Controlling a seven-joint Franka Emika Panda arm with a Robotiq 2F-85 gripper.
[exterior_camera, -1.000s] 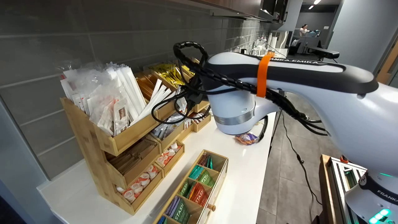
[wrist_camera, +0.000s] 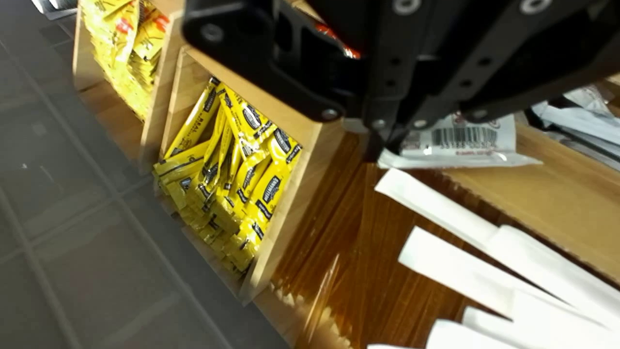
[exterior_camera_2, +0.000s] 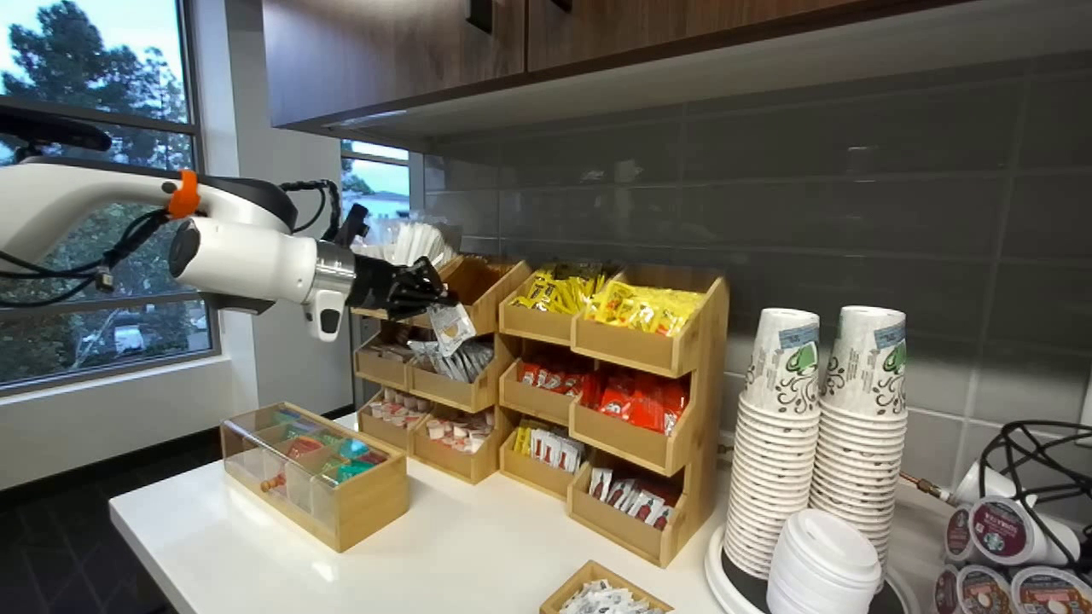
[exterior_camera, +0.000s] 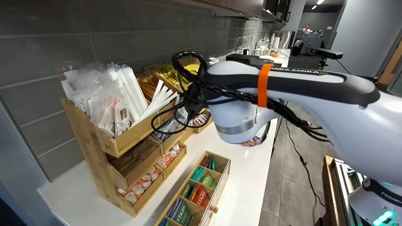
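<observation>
A small whitish packet (exterior_camera_2: 451,327) hangs from the tips of my gripper (exterior_camera_2: 442,298), which is shut on its edge, in exterior view 2. The same packet (wrist_camera: 465,141), with a barcode and red print, shows beside the black fingers in the wrist view. It is above the front edge of an upper bin of brown stir sticks (wrist_camera: 337,227). In exterior view 1 the gripper is mostly hidden behind its cables and the arm.
White paper-wrapped items (wrist_camera: 465,273) jut over the stick bin. Next to it is a bin of yellow packets (wrist_camera: 232,168). Grey packets (exterior_camera_2: 457,360) fill a bin below. A divided tea box (exterior_camera_2: 338,512) stands on the counter, and stacked cups (exterior_camera_2: 773,460) are at the right.
The arm's wrist has come down a little and slightly to the left in exterior view 1, with its cable loops. The bins and tea box have not moved.
</observation>
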